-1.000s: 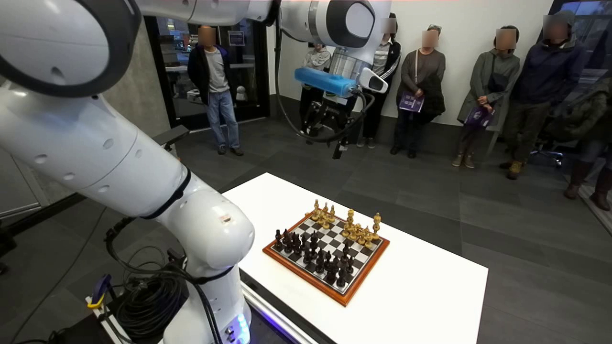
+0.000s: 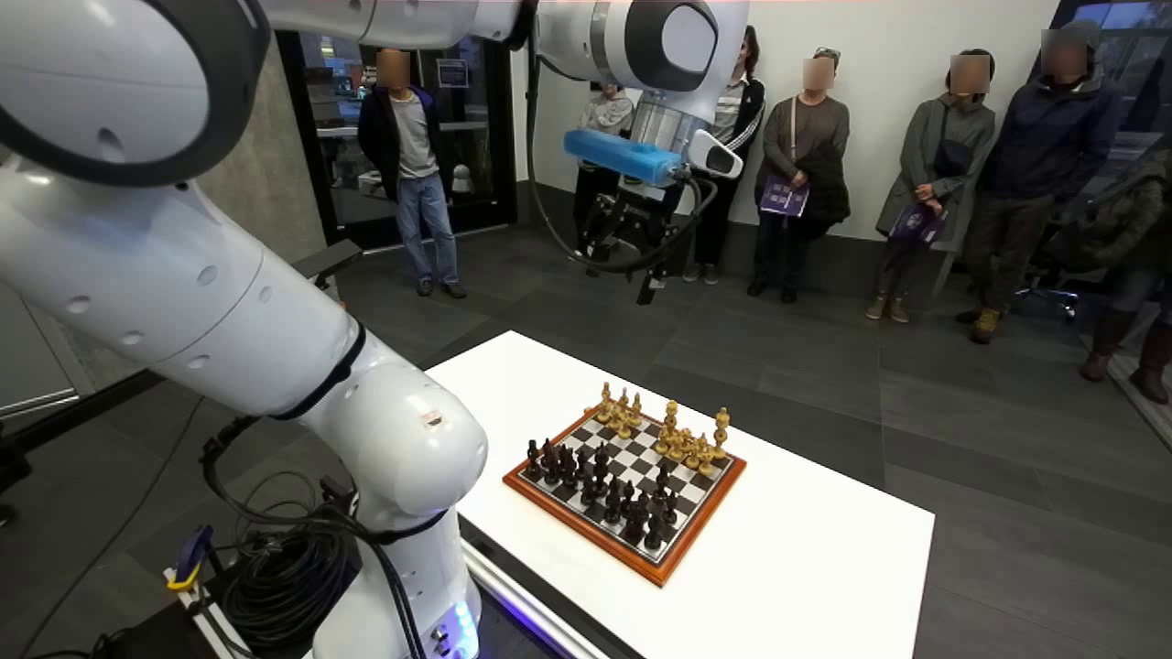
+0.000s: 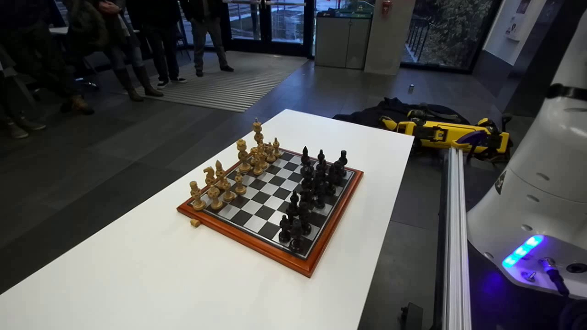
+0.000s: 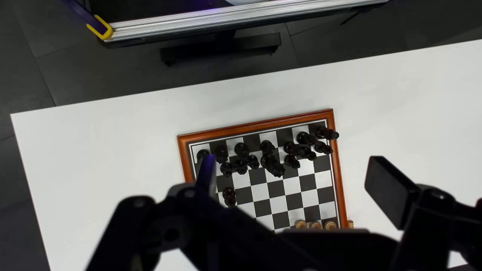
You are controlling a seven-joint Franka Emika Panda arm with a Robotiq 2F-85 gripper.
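A chessboard (image 2: 623, 545) with a reddish-brown wooden frame lies on the white table. Dark pieces (image 3: 317, 178) stand along the side nearer the robot base, one of them (image 4: 229, 197) a little forward of the others. Across the board are the light wooden pieces (image 3: 244, 156), in two groups with a gap between them. A small light piece (image 3: 195, 222) rests on the table just outside the frame. High above the board hangs my gripper (image 2: 618, 284), its fingers wide apart. In the wrist view the gripper is open with nothing held, and its body hides part of the board.
Apart from the board and the small light piece beside it, the white table (image 3: 137, 258) is bare. A metal rail (image 4: 244, 18) runs along the robot's side, beyond a gap. Several people stand back from the table. A yellow machine (image 3: 456, 137) lies on the floor past the table's end.
The arm, gripper and chess pieces look unmoved. Only some onlookers in the background have shifted slightly.
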